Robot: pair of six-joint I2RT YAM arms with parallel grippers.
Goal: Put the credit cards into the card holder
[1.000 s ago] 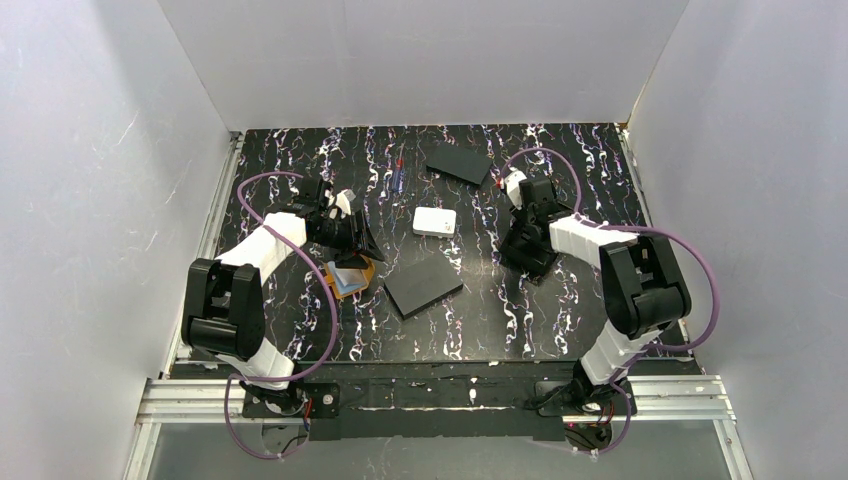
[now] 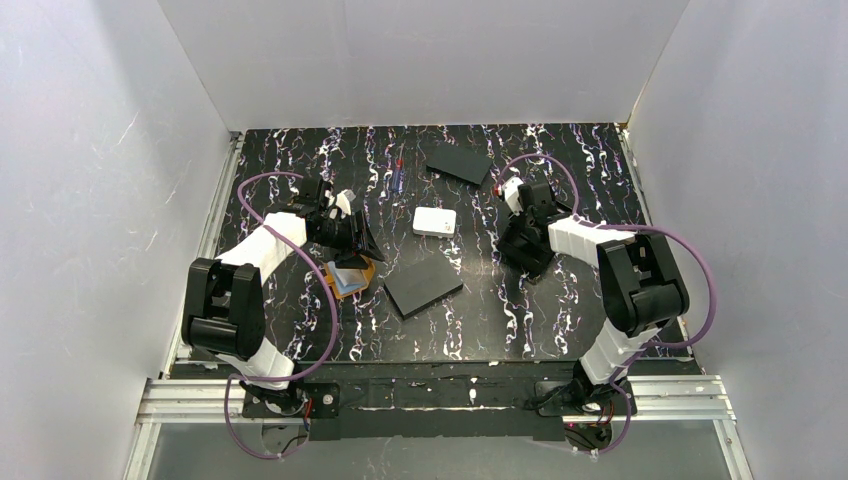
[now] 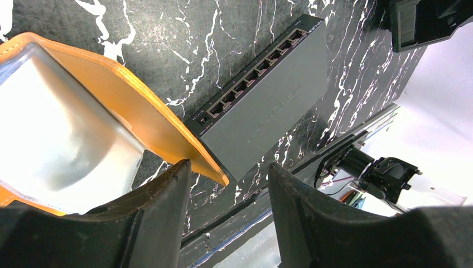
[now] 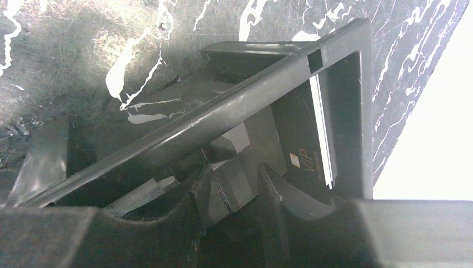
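An orange-edged holder (image 3: 83, 70) with a pale, shiny inside fills the left of the left wrist view; I take it for the card holder. My left gripper is open over it, fingers spread to either side of its pointed orange corner, not clamped. At the right, a black open-topped box (image 4: 245, 89) holds dark cards; one VIP card (image 4: 301, 159) with white edges leans along its right wall. My right gripper reaches into this box, fingers apart. Between them the dark surfaces are too dim to tell whether a card is there.
A grey flat box with ports (image 2: 424, 285) lies right of the orange holder. Farther back are a white box (image 2: 434, 222), a dark slab (image 2: 459, 163) and a blue-red pen-like item (image 2: 398, 176). Bare marbled table separates the grey box from the black box.
My right arm has shifted slightly, with its gripper still at the black box. The left arm and the orange holder look unmoved.
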